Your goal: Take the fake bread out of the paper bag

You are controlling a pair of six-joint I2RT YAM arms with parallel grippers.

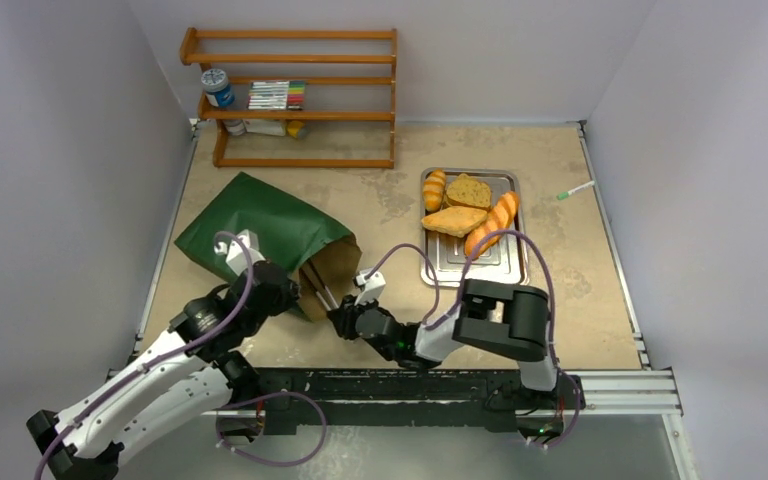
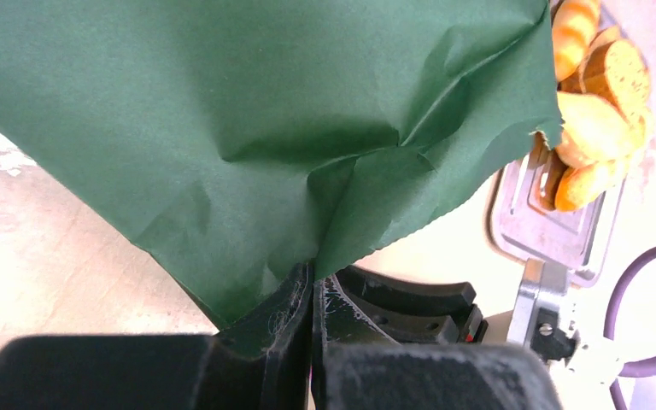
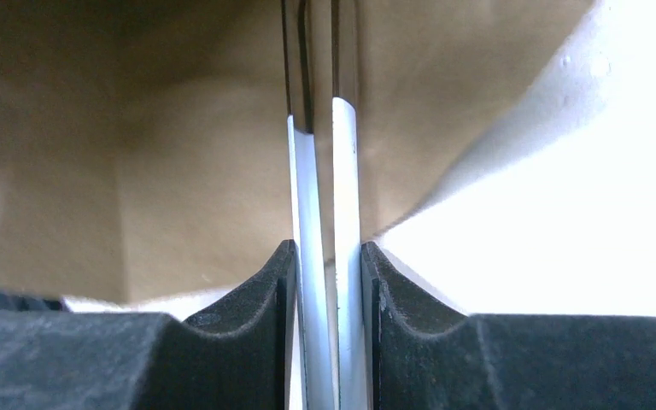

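The green paper bag (image 1: pixel 260 215) lies on its side at the left, its brown mouth (image 1: pixel 330 265) facing right. In the left wrist view my left gripper is shut at the bag's (image 2: pixel 350 111) creased edge, seemingly pinching the paper. At the bag's mouth my right gripper (image 1: pixel 335 315) holds two long silver-tipped strips, probably tongs (image 3: pixel 347 188), between its fingers; in the right wrist view they reach over the brown paper (image 3: pixel 179 154). No bread shows inside the bag.
A metal tray (image 1: pixel 500 270) with several fake breads (image 1: pixel 455 222) stands right of the bag. A wooden rack (image 1: pixel 305 160) with jars and pens is at the back; a marker (image 1: pixel 575 190) lies at the far right.
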